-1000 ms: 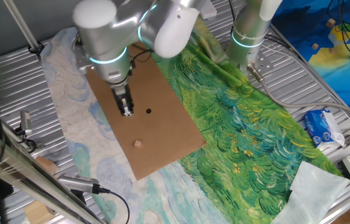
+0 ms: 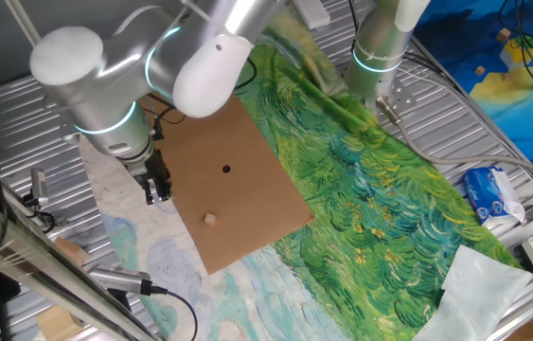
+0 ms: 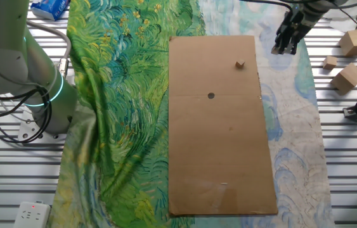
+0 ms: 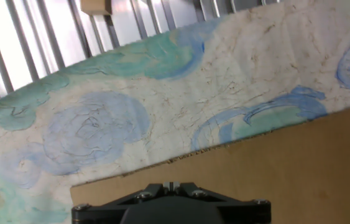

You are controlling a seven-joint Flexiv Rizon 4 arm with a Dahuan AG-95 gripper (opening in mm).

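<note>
A brown cardboard sheet point(image 2: 247, 204) lies on the painted cloth, with a round dark spot point(image 3: 211, 95) on it. One small wooden cube point(image 2: 209, 219) rests on the sheet; in exterior view 2 the same cube point(image 3: 240, 64) sits toward the sheet's upper right. My gripper point(image 2: 158, 198) hangs beyond the sheet's edge, over the pale cloth and apart from the cube. At the bottom of the wrist view, the gripper has its fingertips together, and nothing shows between them. The cube is out of the wrist view.
Wooden blocks point(image 3: 354, 42) of different sizes lie on the slatted metal table point(image 3: 337, 145), past the cloth's edge. My arm's base point(image 2: 378, 57) stands at the back. A blue-and-white packet point(image 2: 493, 196) lies at the right. Most of the cardboard is bare.
My gripper has moved left in exterior view 1, from above the cardboard to over the pale cloth beside it. The cube on the cardboard has stayed put.
</note>
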